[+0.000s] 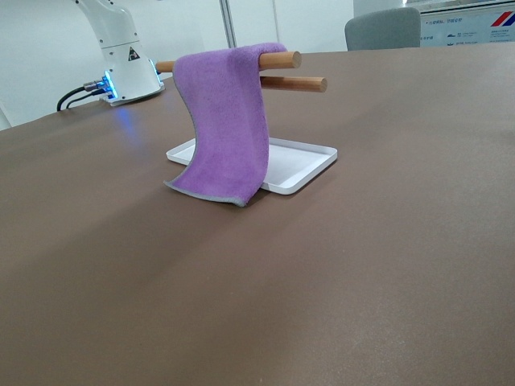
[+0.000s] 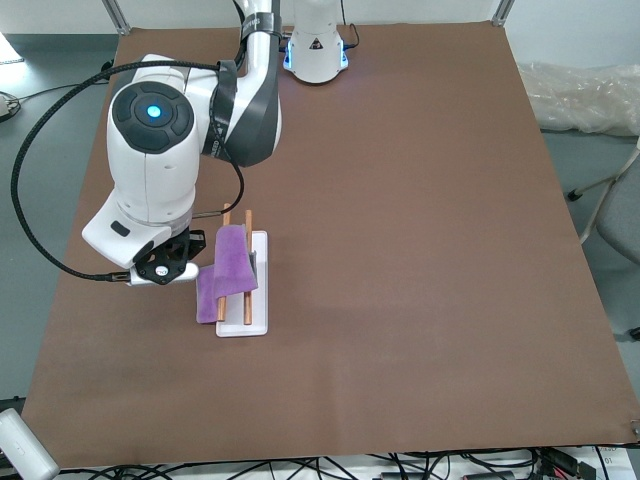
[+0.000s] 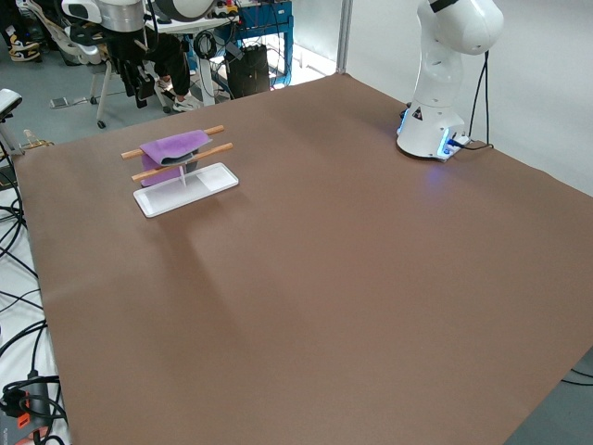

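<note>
A purple towel point(image 2: 231, 262) with a grey edge drapes over the upper of two wooden bars point(image 1: 282, 60) on a rack with a white tray point(image 1: 301, 165); in the top view its lower end lies on the table beside the tray. In the camera left view my gripper point(image 2: 170, 258), a black mount on the white arm, is left of the towel and above it, its fingers hidden under the arm. Whether it is open or shut does not show.
The brown table point(image 2: 420, 260) is clear apart from the rack. The white base of my own arm point(image 2: 315, 50) stands at the far edge, with cables.
</note>
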